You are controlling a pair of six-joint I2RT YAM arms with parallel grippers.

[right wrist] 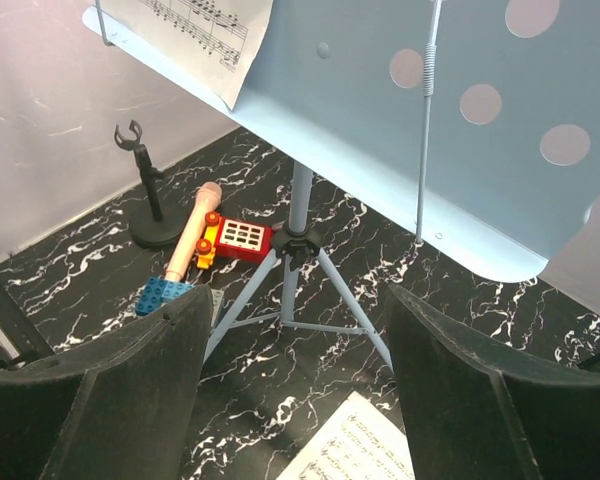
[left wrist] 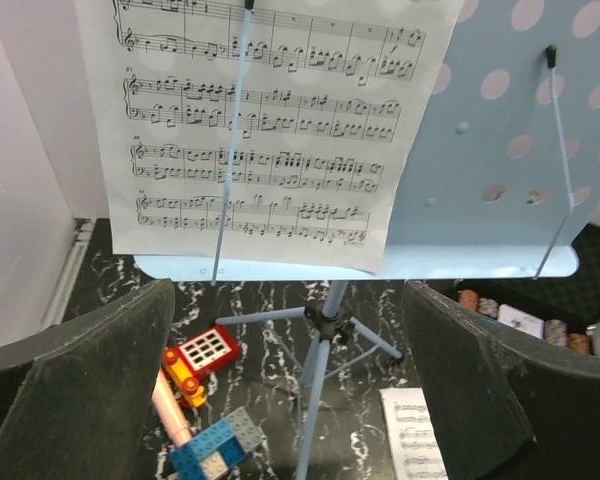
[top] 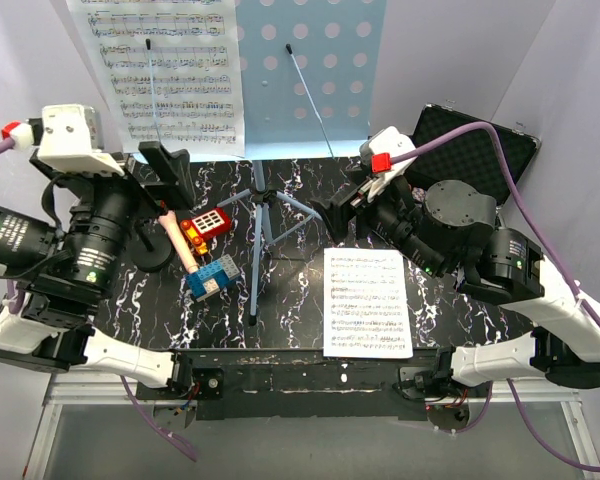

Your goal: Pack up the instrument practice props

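Note:
A music stand (top: pixel 310 120) holds a sheet of music (left wrist: pixel 250 170) on its left half. My left gripper (top: pixel 162 178) is open at the stand's lower left, the sheet ahead of it. My right gripper (top: pixel 342 208) is open right of the tripod, facing the stand. A pink microphone (right wrist: pixel 192 230), a red-and-yellow toy (right wrist: pixel 242 238) and a blue brick piece (top: pixel 213 277) lie left of the tripod. A black mic stand (right wrist: pixel 156 222) stands beside them. A stack of sheets (top: pixel 365 300) lies at the front right.
An open foam-lined black case (top: pixel 485 145) sits at the back right, partly hidden by my right arm, with small items visible in it from the left wrist view. White walls enclose both sides and the back.

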